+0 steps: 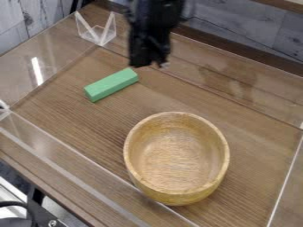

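Note:
My gripper [149, 55] is a dark, motion-blurred shape at the top centre of the view, raised above and to the right of a green block [112, 85]; whether its fingers are open or shut is unclear in the blur. The green block lies by itself on the wooden table [66, 133], left of centre. An empty tan oval bowl [178, 156] sits in the lower middle, right of and below the block.
Clear plastic pieces stand at the top left and at the left edge. The right side of the table is bare. A dark cable shows at the bottom left corner.

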